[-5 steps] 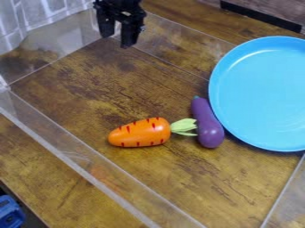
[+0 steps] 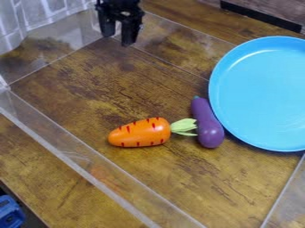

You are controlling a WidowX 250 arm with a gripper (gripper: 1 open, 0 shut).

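Observation:
My dark gripper (image 2: 119, 28) is at the top left, above the far part of the wooden surface, its fingers parted with nothing visible between them. Below and to the right of it lie a toy orange carrot (image 2: 139, 133) with red stripes and green top, and a purple eggplant (image 2: 208, 125), whose lower part is beside the carrot's leaves. A light blue plate (image 2: 274, 93) sits at the right, just beside the eggplant.
Clear plastic walls (image 2: 78, 156) border the work area. A pale ribbed object (image 2: 18, 22) stands at the top left, and a blue item (image 2: 7, 212) is at the lower left edge. The middle left of the surface is free.
The carrot, eggplant and plate have not moved.

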